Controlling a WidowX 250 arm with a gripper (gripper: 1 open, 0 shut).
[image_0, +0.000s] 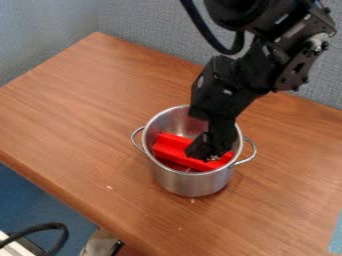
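Note:
A steel pot (185, 180) with two loop handles stands on the wooden table. Inside it lies a red angular bar (175, 147). My black gripper (210, 149) reaches down into the pot over the red object's right part, hiding some of it. Whether its fingers are open or closed on the object is hidden.
The table (80, 100) is clear to the left and back. Its front left edge drops to a blue floor, with a black cable (47, 227) at bottom left. A grey wall stands behind.

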